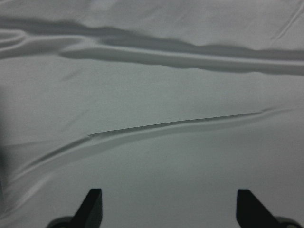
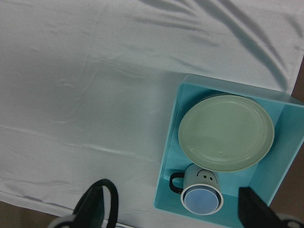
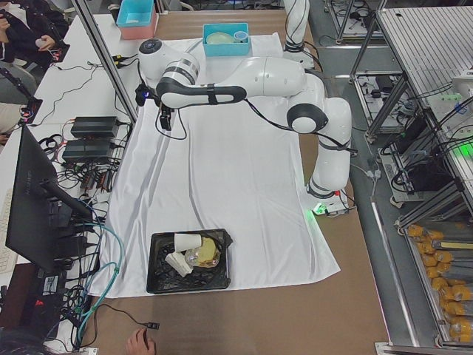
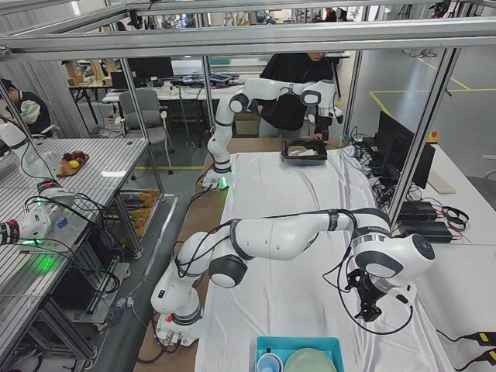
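Observation:
Both arms hang over a white cloth [image 3: 222, 170]. My left gripper is open above bare, wrinkled cloth, nothing between its fingers. My right gripper is open, its fingers wide apart near a blue bin [image 2: 166, 161] at the cloth's edge. In that bin lie a pale green plate [image 2: 226, 130] and a mug [image 2: 202, 194] with a black handle and a drawn face. The bin also shows at the back in the camera left view.
A black tray [image 3: 159, 270] holding white items and a yellow object sits at the cloth's opposite end. The middle of the cloth is clear. A monitor [image 3: 29, 207] and cables line one side; a person's hand is at the bottom edge.

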